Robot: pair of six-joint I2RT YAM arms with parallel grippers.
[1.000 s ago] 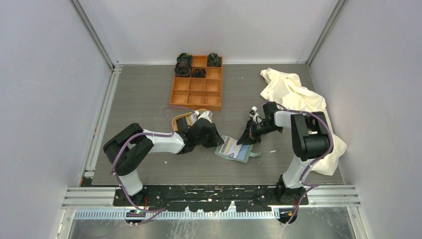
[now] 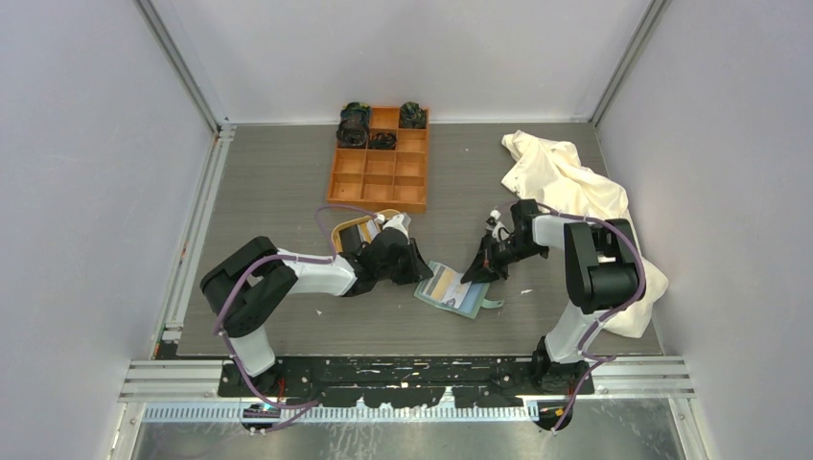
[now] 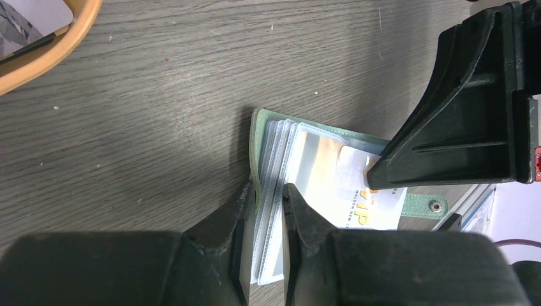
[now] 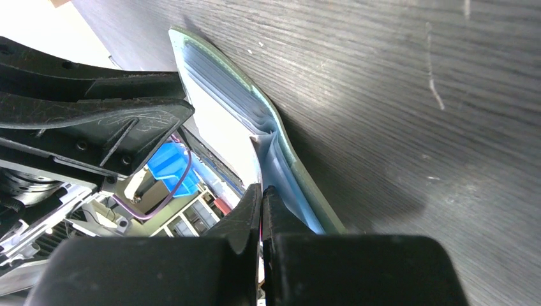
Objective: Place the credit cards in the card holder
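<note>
The pale green card holder [image 2: 467, 308] lies open on the table, its clear sleeves [image 3: 271, 159] fanned at the left edge. My left gripper straddles that edge, fingers slightly apart, with the cover and some sleeves between them. A white card with gold letters [image 3: 376, 204] lies over the sleeves, beside a beige-striped part [image 3: 325, 156]. My right gripper is shut on the thin edge of this white card [image 4: 226, 137], low over the holder. How far the card sits inside a sleeve cannot be told.
Left of the holder, a yellow-rimmed basket [image 3: 73, 41] holds more cards. An orange compartment tray [image 2: 380, 182] with black bundles stands behind. Cream cloth [image 2: 551, 168] lies at the right, beyond the right arm. The table in front is clear.
My right gripper has shifted slightly right and toward the front, and the holder's strap end has moved a little frontward. The left arm has hardly moved.
</note>
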